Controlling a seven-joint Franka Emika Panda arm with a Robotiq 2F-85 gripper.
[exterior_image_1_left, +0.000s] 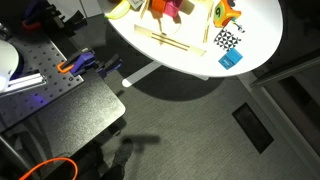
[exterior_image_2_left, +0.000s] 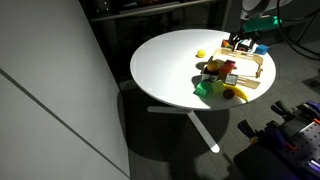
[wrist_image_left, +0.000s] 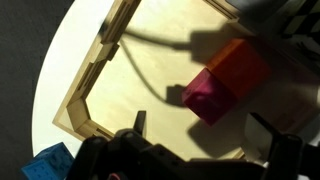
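In the wrist view my gripper stands open, its two dark fingers apart and nothing held between them. A crimson cube (wrist_image_left: 208, 96) lies just ahead of the fingertips, inside a shallow wooden tray (wrist_image_left: 85, 85). Against that cube sits an orange-red cube (wrist_image_left: 240, 66). Seen from outside, the red block (exterior_image_1_left: 172, 8) is cut by the top edge of the first view, and the gripper cannot be made out there. The second exterior view shows a red block (exterior_image_2_left: 229, 66) in the tray (exterior_image_2_left: 232, 80).
The tray rests on a white round table (exterior_image_2_left: 160, 60). Outside it lie a blue block (exterior_image_1_left: 230, 59), a checkered piece (exterior_image_1_left: 227, 39), an orange piece (exterior_image_1_left: 226, 12), a banana (exterior_image_2_left: 236, 93), a green item (exterior_image_2_left: 203, 89) and a yellow item (exterior_image_2_left: 201, 53). The table's left half is mostly clear.
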